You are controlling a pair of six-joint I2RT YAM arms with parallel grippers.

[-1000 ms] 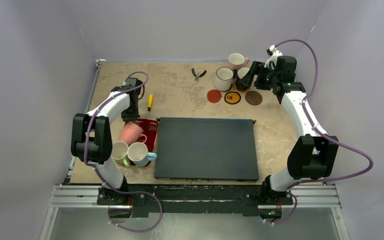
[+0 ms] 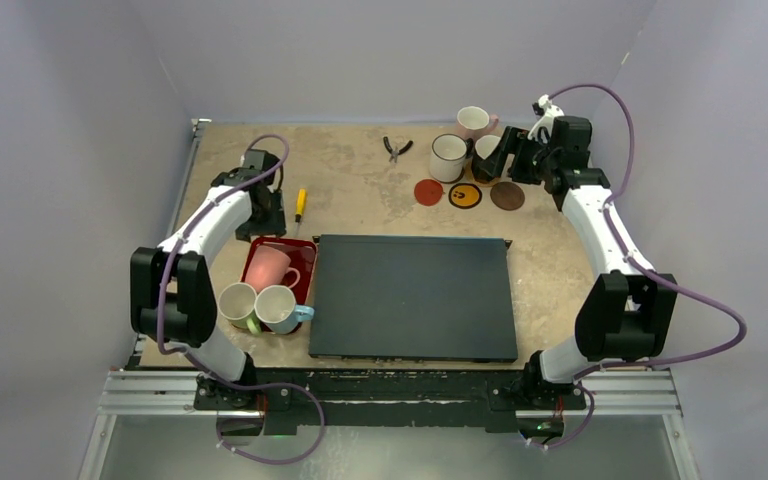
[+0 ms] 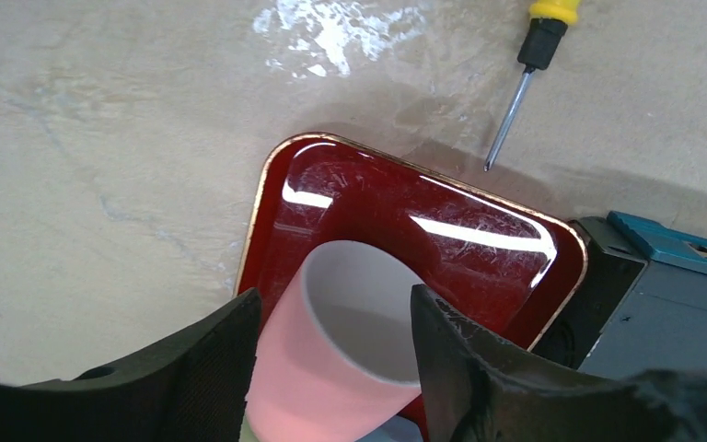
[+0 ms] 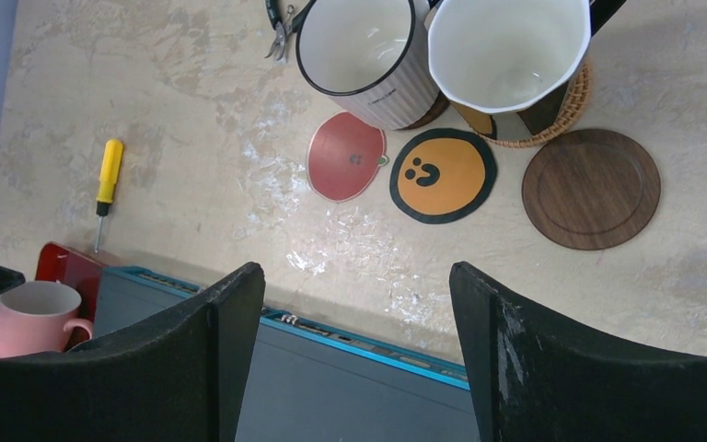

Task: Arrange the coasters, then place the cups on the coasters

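A pink cup (image 2: 268, 268) lies tilted in the red tray (image 2: 305, 260), its mouth toward the far side in the left wrist view. My left gripper (image 2: 260, 234) is at the tray's far edge. Its fingers (image 3: 226, 336) stand apart on either side of the pink cup (image 3: 331, 396) in that view; contact is not clear. Three coasters lie at the back right: red (image 2: 428, 192), orange-and-black (image 2: 465, 196) and brown wooden (image 2: 507, 196). Beside them, my right gripper is open, nothing between its fingers.
Green (image 2: 239, 303) and blue (image 2: 278, 308) cups stand at the tray's near end. A grey case (image 2: 415, 300) fills the middle. White cups (image 2: 448, 158) cluster behind the coasters. A yellow screwdriver (image 2: 301, 205) and pliers (image 2: 396, 149) lie behind the case.
The cup has shifted slightly within the tray. The right arm has barely moved.
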